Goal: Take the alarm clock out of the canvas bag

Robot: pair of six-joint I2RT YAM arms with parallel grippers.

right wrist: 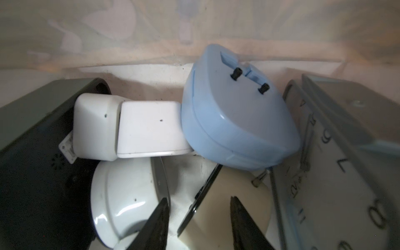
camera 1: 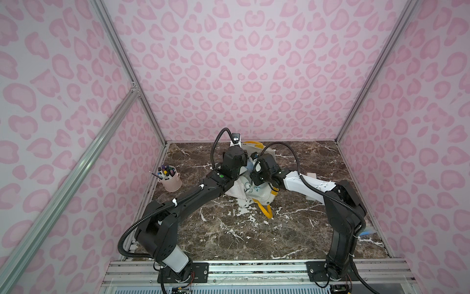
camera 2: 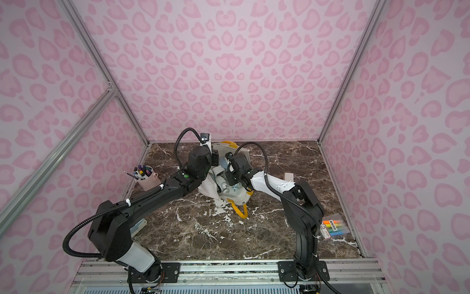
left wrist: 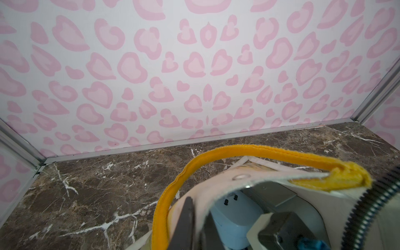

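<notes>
The pale canvas bag (left wrist: 250,177) with yellow handles lies tilted open, both grippers at it. My left gripper is shut on its thin canvas edge, one dark finger on either side. Inside the bag, the right wrist view shows a grey-framed clock with a numbered face (right wrist: 333,183) at the right. My right gripper is part open in there, left of that clock. Between its fingertips I see no held thing; a beige rounded object (right wrist: 233,195) with a dark rim lies behind and partly hidden by the right finger.
Also in the bag are a light blue case with two black knobs (right wrist: 241,112), white blocks (right wrist: 152,129), a white round item (right wrist: 123,195) and a dark box (right wrist: 37,166). A pen cup (camera 1: 171,182) stands left; a pack of coloured markers lies on the front table at the right.
</notes>
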